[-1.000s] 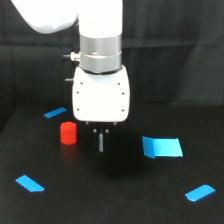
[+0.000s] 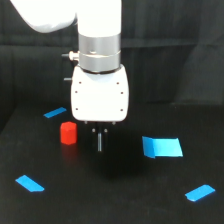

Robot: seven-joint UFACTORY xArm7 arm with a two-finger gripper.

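Note:
My white gripper (image 2: 99, 142) hangs pointing down in the middle of the camera view, in front of a dark backdrop. Its fingers are dark and hard to make out, so whether they are open or shut does not show. To its left in the picture stands a small red block (image 2: 68, 133), apart from the hand. A blue box-like piece (image 2: 166, 147) is on the dark surface at the right, also clear of the gripper.
Flat blue strips mark the dark surface: one (image 2: 54, 113) at the back left, one (image 2: 30, 184) at the front left and one (image 2: 200, 193) at the front right. The front middle looks bare.
My gripper has shifted very slightly to the left and up. The red block and the blue pieces stay where they were.

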